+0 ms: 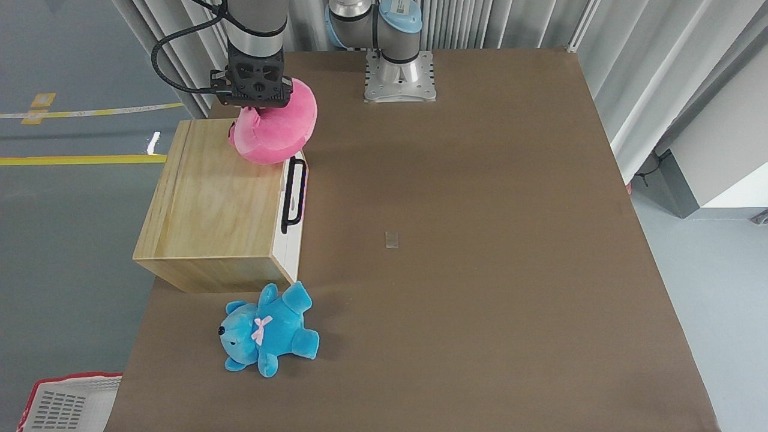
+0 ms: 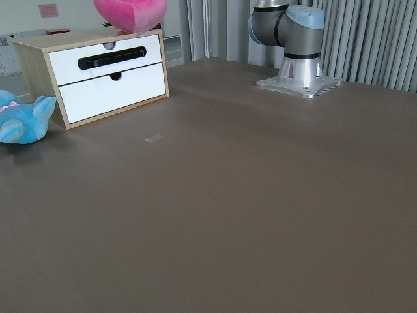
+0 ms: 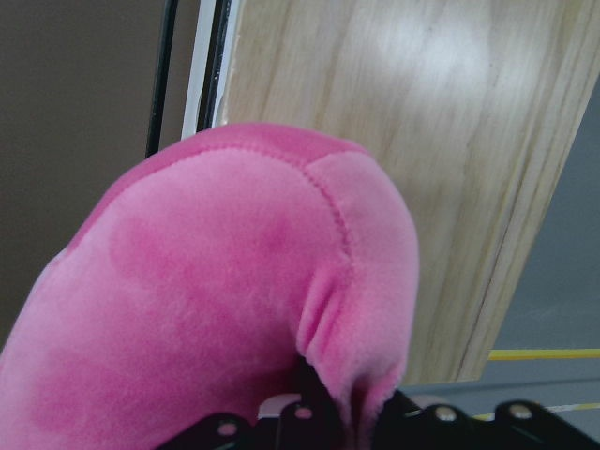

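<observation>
A pink plush hangs at my gripper over the rear right part of the wooden drawer cabinet. In the left view the plush sits at the top edge of the cabinet, whose two white drawers are closed. In the wrist view the fabric is pinched where the fingers meet at the bottom, with the cabinet top behind it. A blue bear with a pink bow lies on the table beside the cabinet.
The brown table is clear in its middle and right. My arm's base stands at the back. A white, red-rimmed basket is at the front left, beyond the table.
</observation>
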